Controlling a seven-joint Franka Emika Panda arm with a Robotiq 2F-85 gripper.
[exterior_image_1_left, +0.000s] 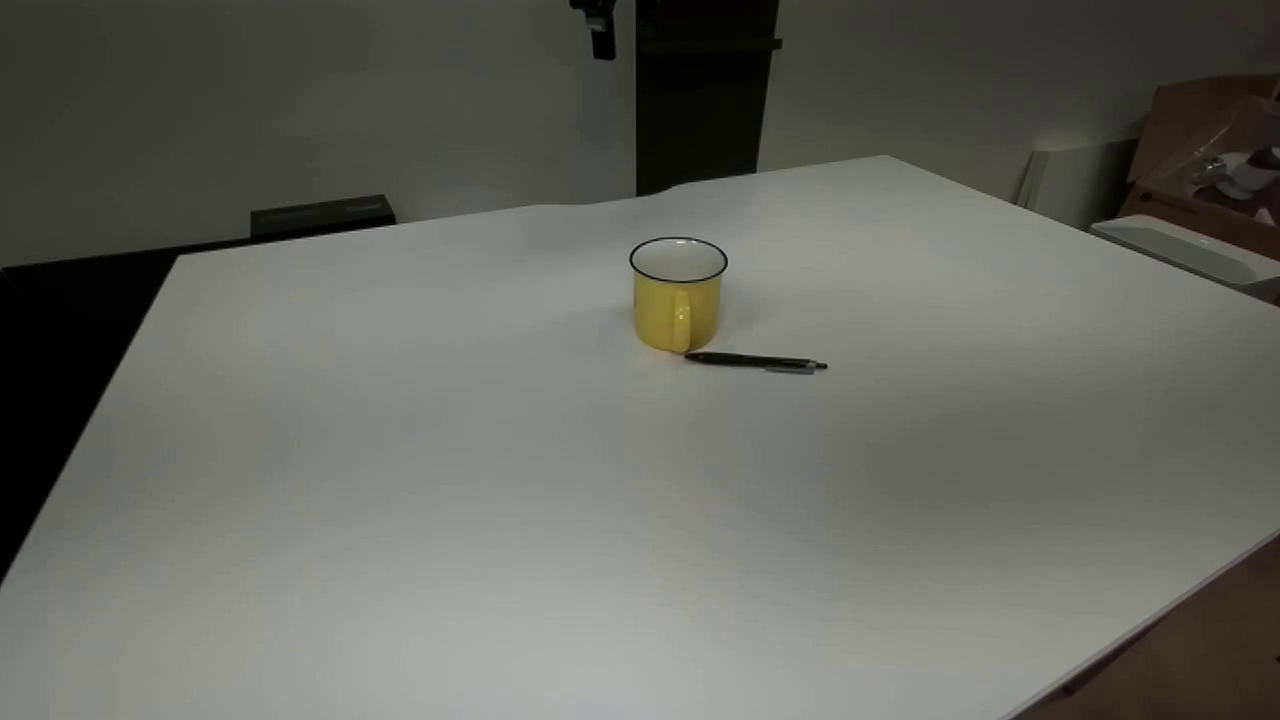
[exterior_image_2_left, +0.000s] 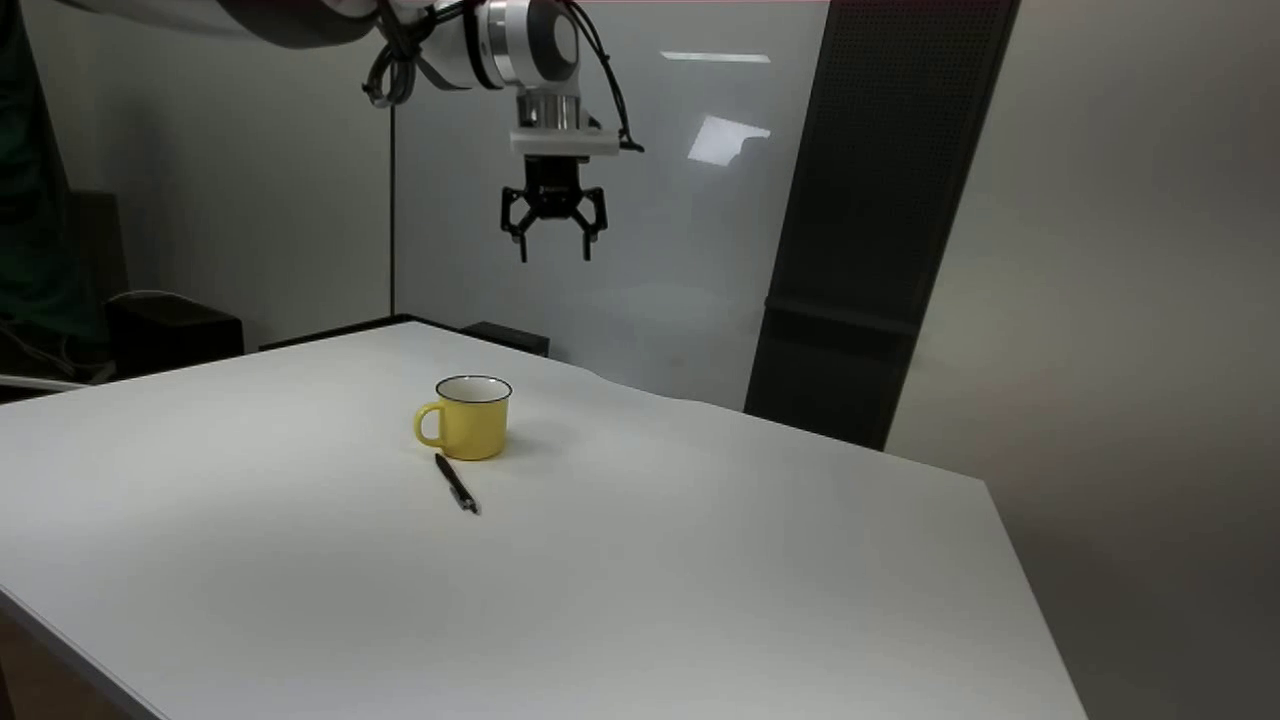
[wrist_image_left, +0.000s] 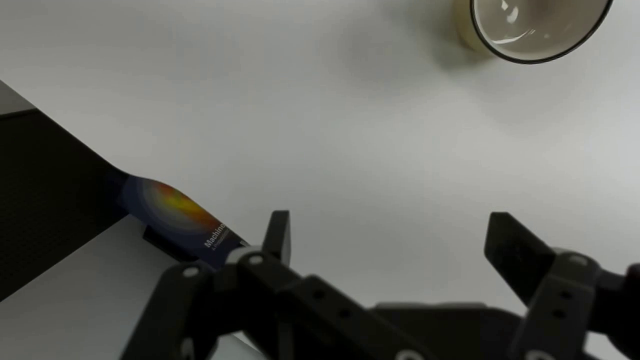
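Observation:
A yellow mug (exterior_image_1_left: 657, 312) with a dark rim stands upright on the white table (exterior_image_1_left: 396, 480). Close by its handle side lies a dark pen (exterior_image_1_left: 750, 360); exterior view 2 shows the same pen (exterior_image_2_left: 456, 484) in front of the mug (exterior_image_2_left: 480, 430). High above the table's far side hangs my gripper (exterior_image_2_left: 555, 254), fingers spread apart and nothing between them. In the wrist view the gripper spans bare table, with part of the mug (wrist_image_left: 534, 30) at the top right. The pen is out of sight there.
A book with a colourful cover (wrist_image_left: 180, 210) shows past the table's edge in the wrist view. Beyond the far edge stands a dark panel (exterior_image_2_left: 882, 216). Most of the tabletop is clear.

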